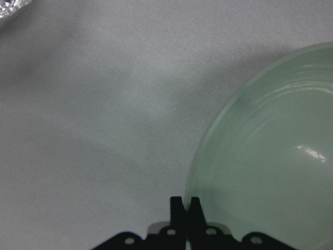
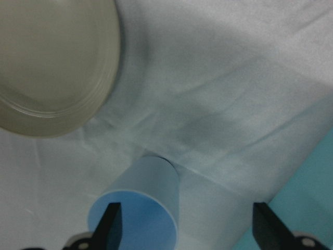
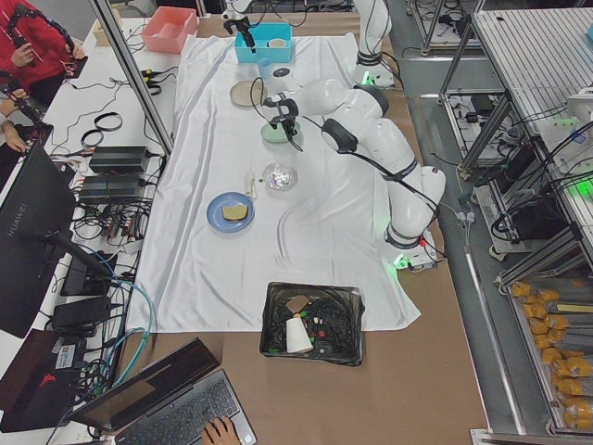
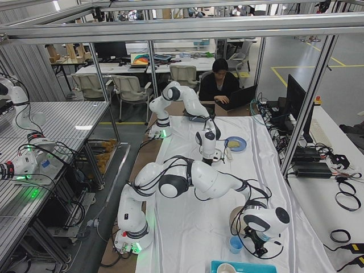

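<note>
My left gripper is shut just over the left rim of a green plate (image 1: 265,156); whether the rim is between its fingertips is unclear. A crumpled foil object (image 3: 279,177) lies nearer the front. My right gripper is open above a blue cup (image 2: 140,198), standing beside a beige plate (image 2: 52,62) and near a turquoise bin (image 3: 264,51). The cup's mouth faces up.
A blue plate (image 3: 222,222) with a yellow item sits toward the front left, a small pale item (image 3: 249,185) beside it. A black crate (image 3: 310,354) stands at the front edge. The cloth between is mostly clear.
</note>
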